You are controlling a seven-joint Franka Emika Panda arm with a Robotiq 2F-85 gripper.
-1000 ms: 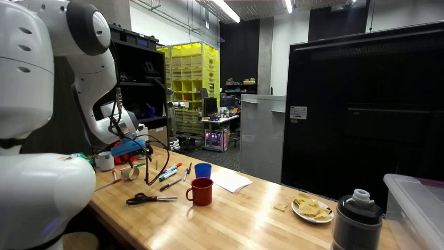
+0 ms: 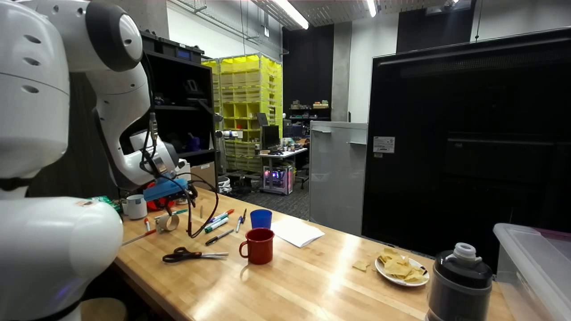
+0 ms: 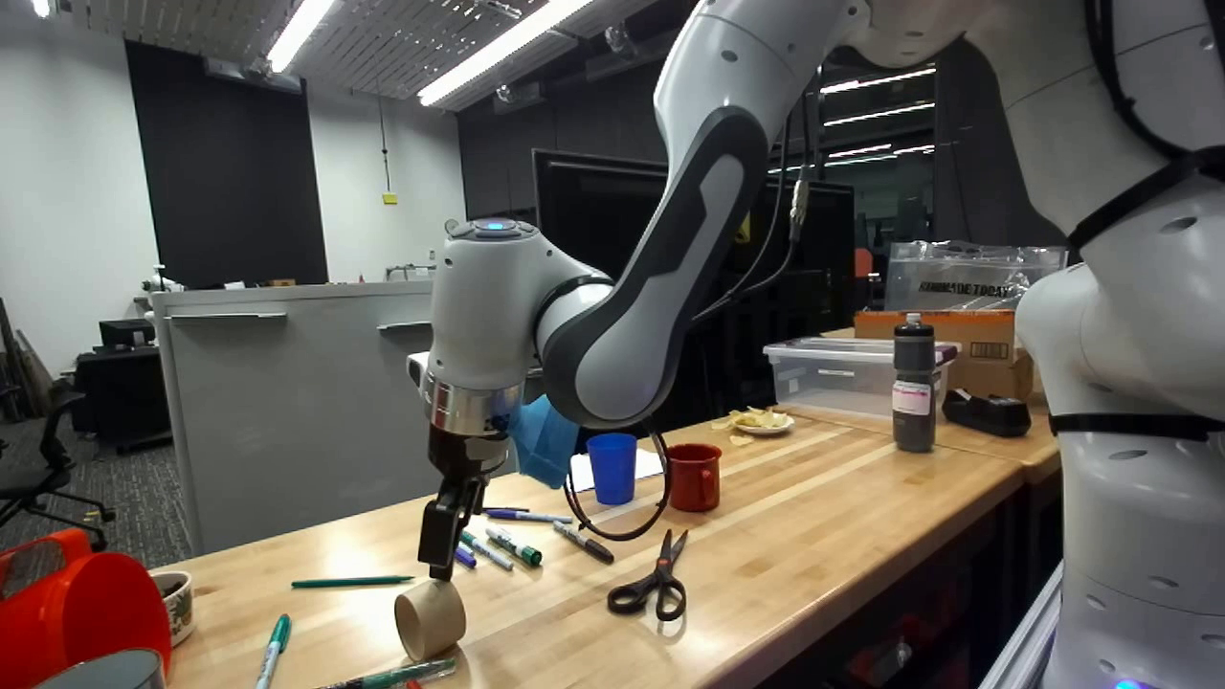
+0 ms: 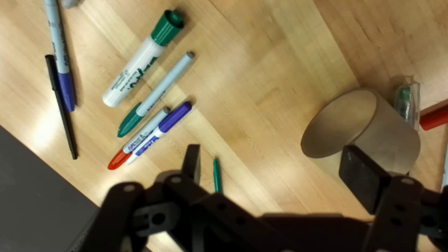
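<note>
My gripper is open above the tabletop, its two black fingers wide apart with only bare wood and a green pen (image 4: 216, 175) showing between and below them. One finger (image 4: 363, 178) overlaps the near side of a beige cylinder (image 4: 384, 130) in the wrist view; whether they touch I cannot tell. That cylinder (image 3: 431, 620) lies on its side, its round mouth facing left in exterior view 2. Left of the gripper in the wrist view are a green-capped marker (image 4: 134, 67), a grey and green pen (image 4: 157, 92) and a purple-capped pen (image 4: 161, 130).
Black scissors (image 2: 184, 256), a red mug (image 2: 260, 247) and a blue cup (image 3: 613, 469) stand or lie farther along the table. A red container (image 3: 98, 614) is at the left. A plate of chips (image 2: 401, 270) and a bottle (image 2: 460, 286) occupy the far end. Bare wood lies between.
</note>
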